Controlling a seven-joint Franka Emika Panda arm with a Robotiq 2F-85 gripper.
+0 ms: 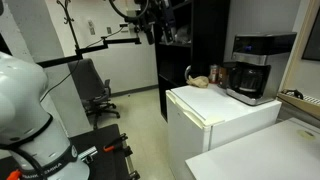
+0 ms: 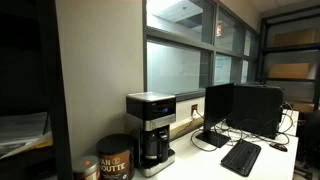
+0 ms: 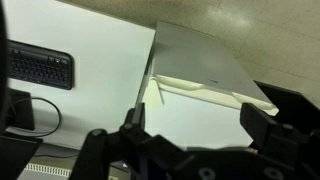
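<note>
My gripper (image 1: 158, 28) hangs high in exterior view 1, in front of the dark shelving and well above the white cabinet (image 1: 195, 135). From the wrist view, the gripper is open, its two black fingers wide apart with nothing between them. Below it lie the cabinet's pale top and its front edge (image 3: 215, 93). A black and silver coffee maker (image 1: 258, 68) stands on the white cabinet's top, at its back right; its glass carafe (image 2: 155, 147) is in place in exterior view 2. The gripper does not show in exterior view 2.
A tan object (image 1: 198, 81) sits at the cabinet top's back edge. Two canisters, one a large dark canister (image 2: 115, 155), stand beside the coffee maker. A keyboard (image 3: 40, 65) lies on the white desk (image 3: 100, 70). An office chair (image 1: 90, 90) stands at the back left. Most of the cabinet top is clear.
</note>
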